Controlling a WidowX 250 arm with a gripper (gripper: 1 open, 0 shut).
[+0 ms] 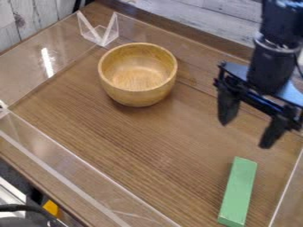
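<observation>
My dark gripper (256, 115) hangs over the right side of the wooden table, its two fingers pointing down and apart, open, with nothing visible between them. Below it lies a flat green rectangular block (236, 191). A tan wooden bowl (138, 96) sits at the upper middle, to the left of the gripper, with nothing visible inside it.
A clear plastic V-shaped object (97, 31) stands at the back left. The wooden tabletop (119, 160) is bare across the middle and front left. Its edges show at the left and right of the view.
</observation>
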